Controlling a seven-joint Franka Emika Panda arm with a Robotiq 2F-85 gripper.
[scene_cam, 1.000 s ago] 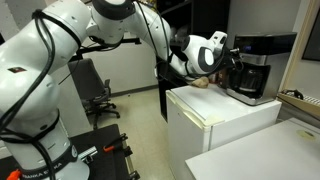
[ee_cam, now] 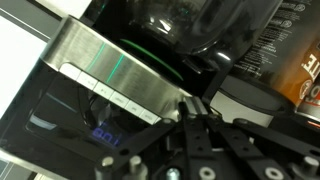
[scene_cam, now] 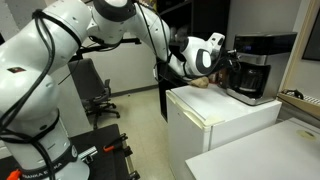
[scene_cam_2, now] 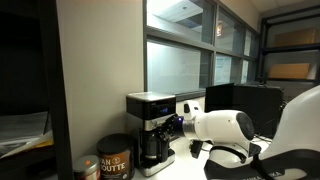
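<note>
A black and steel coffee maker stands on the white cabinet top, with my gripper close to its front. In the second exterior view the coffee maker is against the wall, and the arm reaches in from the right. The wrist view shows its steel button strip, a lit blue clock display and the dark glass carafe. My gripper is shut near the end of the button strip, with nothing visible between its fingers. Whether the fingertips touch the machine I cannot tell.
A black canister with an orange band stands beside the coffee maker, and a smaller can is left of it. The cabinet top is clear in front of the machine. A window is behind.
</note>
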